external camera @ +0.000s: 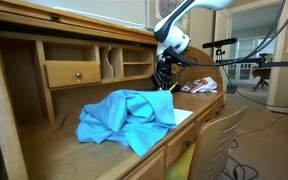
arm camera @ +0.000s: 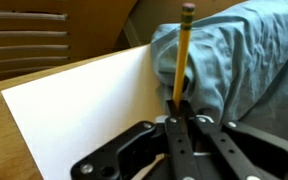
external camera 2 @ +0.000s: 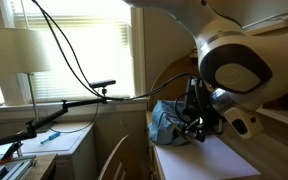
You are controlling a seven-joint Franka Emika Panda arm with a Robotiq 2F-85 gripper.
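Note:
In the wrist view a yellow pencil (arm camera: 181,62) stands up from between the fingertips, its eraser end toward the top of the picture. My gripper is shut on it. Under the gripper lies a white sheet of paper (arm camera: 89,110). A blue cloth (external camera: 127,120) is heaped on the desk, on the near side of the gripper (external camera: 165,82) in exterior view 1. In exterior view 2 the dark gripper (external camera 2: 197,128) hangs over the paper (external camera 2: 209,158), close to the cloth (external camera 2: 167,122); the pencil is hard to make out there.
The wooden desk (external camera: 44,155) has a hutch with cubbies and a small drawer (external camera: 74,73) along its back. A chair (external camera: 216,145) stands against the front edge. A red and white packet (external camera: 199,86) lies farther along the desktop.

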